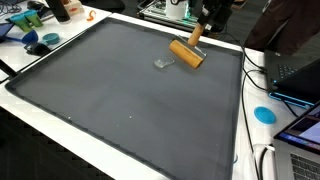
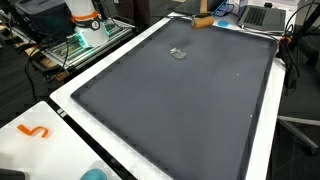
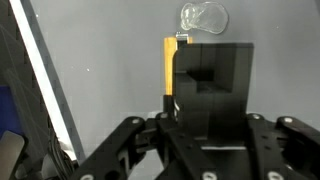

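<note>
A tan-orange tool [image 1: 186,53] with an upright part and a wide crosspiece is over the far right part of the grey board [image 1: 120,90]. Above it, my dark gripper [image 1: 207,18] is shut on its upright part. In the second exterior view the orange crosspiece [image 2: 203,22] shows at the board's far edge. The wrist view has an orange strip [image 3: 169,65] beside a large dark shape that covers most of the grip. Whether the tool touches the board cannot be told. A small clear plastic piece [image 1: 163,62] lies on the board, close to the tool and apart from it.
A blue disc [image 1: 265,115] and a laptop [image 1: 296,155] are off the board's right side. Bowls and small items [image 1: 38,48] stand beyond its left side. Most of the board is bare.
</note>
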